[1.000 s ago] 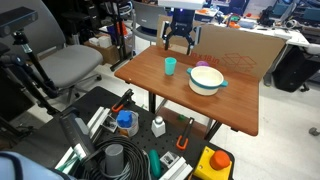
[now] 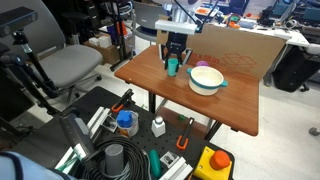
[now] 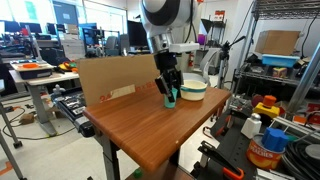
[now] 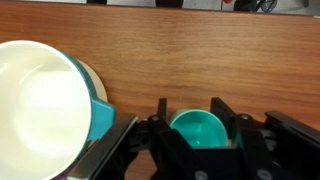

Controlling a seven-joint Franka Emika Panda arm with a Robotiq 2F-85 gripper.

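Note:
A teal cup (image 2: 172, 67) stands upright on the wooden table. My gripper (image 2: 174, 62) is down at the cup, pointing downward from the white arm. In the wrist view the round mouth of the cup (image 4: 199, 130) lies between the two dark fingers, one on each side. The fingers are part open around it; whether the fingers touch its wall cannot be made out. Exterior view 2 has the cup (image 3: 170, 98) partly behind the fingers.
Close by on the table is a white pot (image 2: 206, 80) with teal handles, near the gripper's side. Behind it sits a purple object (image 2: 203, 60). The table's left part (image 3: 140, 125) is bare. A cardboard panel (image 2: 235, 55) stands along the far edge.
My gripper has come down from above and behind the cup until its fingers are at the cup. Cup and pot have stayed in place.

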